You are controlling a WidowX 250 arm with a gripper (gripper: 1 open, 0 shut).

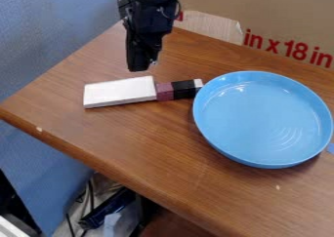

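My black gripper [141, 59] hangs at the top centre of the camera view, above and behind a long white block [117, 92] with a dark red and black end section [179, 89]. I cannot tell whether its fingers are open or shut. The block lies on the wooden table [144, 153], just left of a light blue plate [261, 119].
A cardboard box [268, 21] with red lettering stands at the back right. A blue padded surface [39, 56] borders the table on the left. Below the near left edge are cables and other items. The front of the table is clear.
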